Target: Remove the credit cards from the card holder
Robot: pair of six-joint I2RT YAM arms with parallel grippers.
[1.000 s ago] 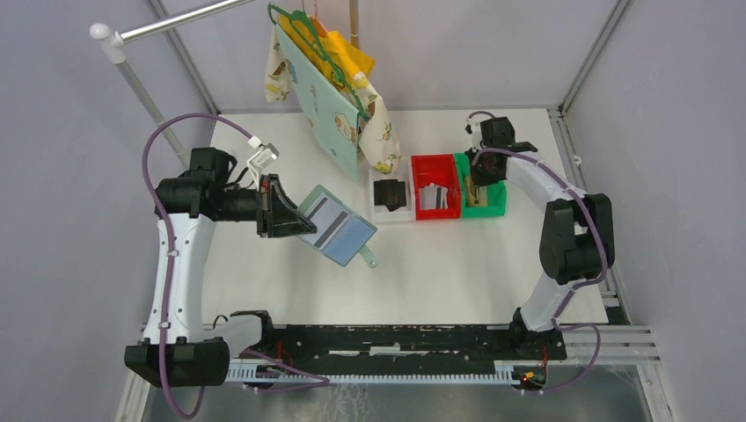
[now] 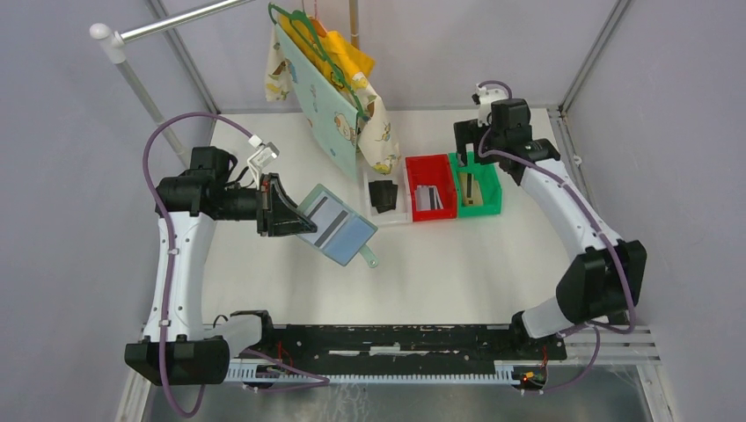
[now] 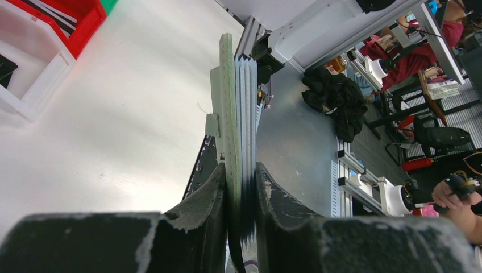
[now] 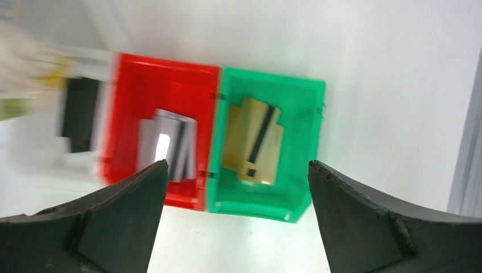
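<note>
A pale green card holder (image 2: 339, 224) with clear sleeves hangs in my left gripper (image 2: 295, 220), which is shut on it; the left wrist view shows its edge (image 3: 230, 125) between the fingers. My right gripper (image 2: 466, 141) is open and empty above the green bin (image 2: 479, 203). That bin holds gold cards (image 4: 256, 142), one with a dark stripe. The red bin (image 4: 154, 74) holds silver-grey cards (image 4: 185, 148). A white bin (image 2: 387, 218) holds black cards (image 2: 383, 195).
Clothes on hangers (image 2: 330, 97) hang at the back, beside the white bin. The table's front part (image 2: 422, 272) is clear.
My right gripper has risen out of the green bin and moved slightly up in the top view. The bins shifted slightly left. The left arm is unchanged.
</note>
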